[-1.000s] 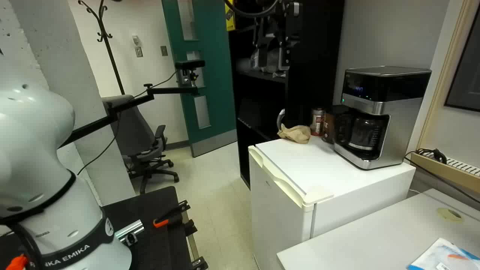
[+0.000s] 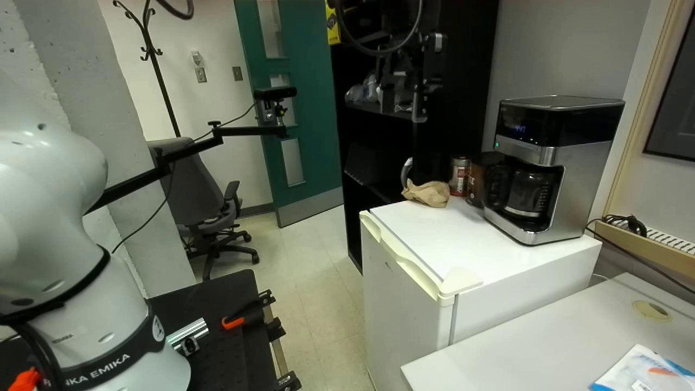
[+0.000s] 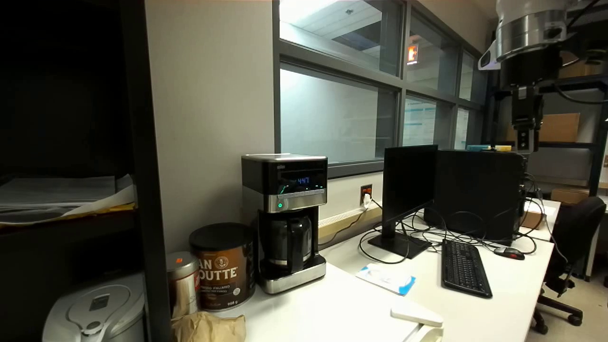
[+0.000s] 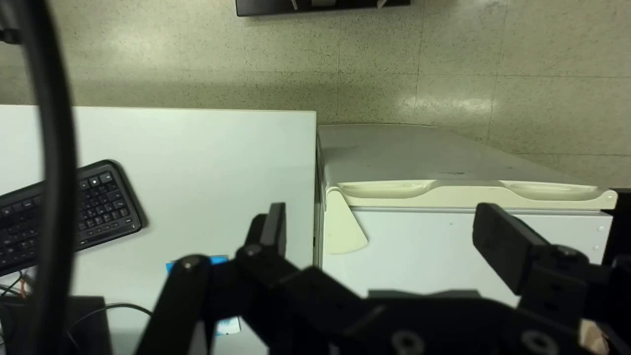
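Note:
My gripper stands open in the wrist view, its two black fingers wide apart with nothing between them. Below it lie the white fridge top (image 4: pixel 426 242) and its cream handle edge (image 4: pixel 467 195). In exterior view 1 the gripper (image 2: pixel 404 107) hangs in the air before the dark shelf, higher than the fridge. A silver and black coffee maker (image 2: pixel 589 169) stands on the fridge, its glass carafe (image 2: pixel 526 190) inside. Beside it are a brown coffee tin (image 3: pixel 222 279), a smaller can (image 2: pixel 459 176) and a crumpled paper bag (image 2: pixel 428 193).
A white desk (image 3: pixel 353 256) adjoins the fridge, bearing a blue and white packet (image 3: pixel 387 278), keyboard (image 3: pixel 464 265), monitor (image 3: pixel 407 182) and loose cables. The dark shelf (image 2: pixel 374 156) borders the fridge's far side. The front of the fridge top is bare.
In exterior view 1 my gripper has come down and shifted slightly right. The coffee maker, bag and cans have stayed in place.

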